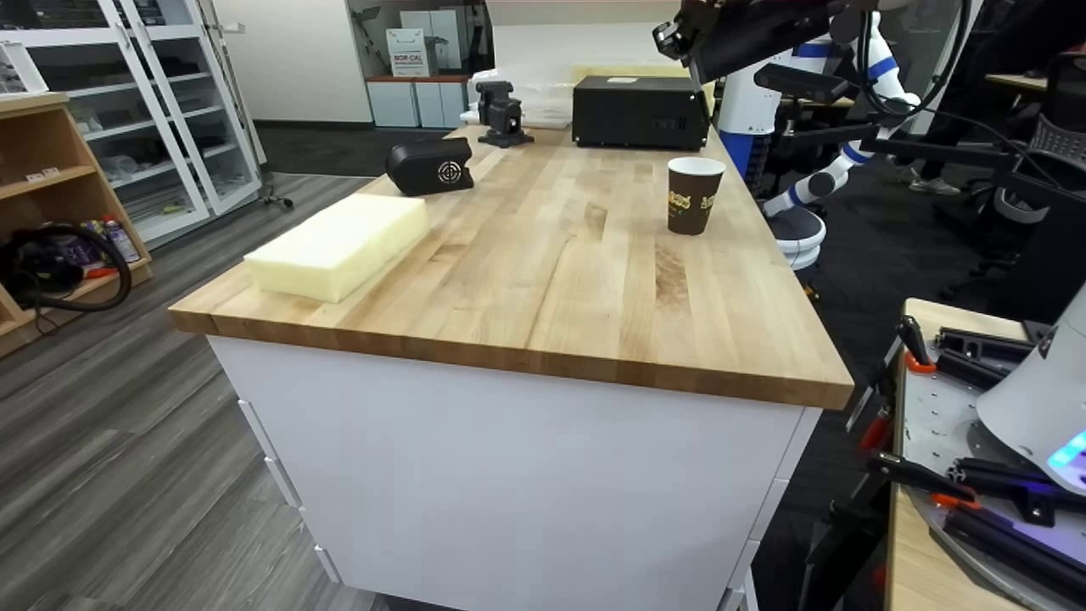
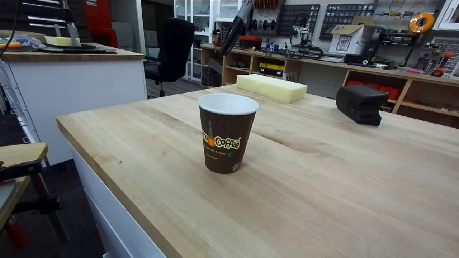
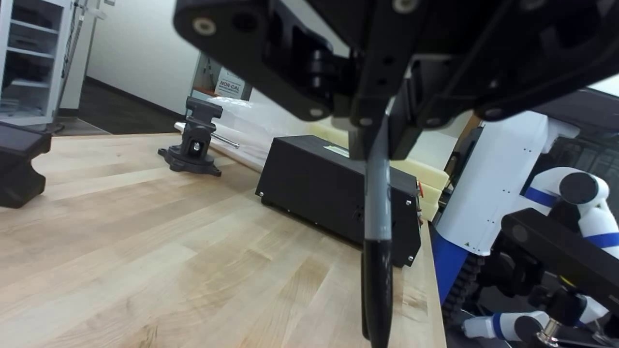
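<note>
Between its fingertips, my gripper is shut on a marker with a grey barrel and black end (image 3: 378,200), which points downward. In exterior view 2 the black end of the marker (image 2: 232,35) hangs in the air above the bench; the gripper is out of that frame. At the top of exterior view 1, my gripper (image 1: 680,46) shows dark and partly cut off. A brown paper coffee cup (image 2: 226,142) with a white rim stands upright on the bench, clear of the marker. Its inside bottom is hidden.
The wooden bench top (image 1: 529,265) also bears a yellow foam block (image 1: 341,244), a black speaker-like box (image 1: 429,166), a dark mount (image 1: 500,112) and a large black case (image 1: 639,112). The cup stands near the right edge; the middle is clear.
</note>
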